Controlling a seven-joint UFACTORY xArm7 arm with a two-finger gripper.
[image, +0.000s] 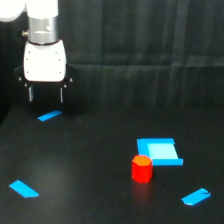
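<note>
At the upper left of the camera view, the white arm reaches down and my gripper (46, 94) hangs with its two thin dark fingers well apart. It is open, with nothing visible between them. A red block (142, 169), rounded or many-sided, stands right of centre on the dark table. Just behind it lies a blue square (144, 145) with a pale white-blue area inside; the block hides a little of its front left part. My gripper is far to the left of both and farther back.
One blue strip (49, 115) lies near the gripper at the back left. Another blue strip (24, 188) is at the front left, and a third blue piece (196, 197) at the front right. The middle of the table is bare; a dark curtain (140, 50) closes off the back.
</note>
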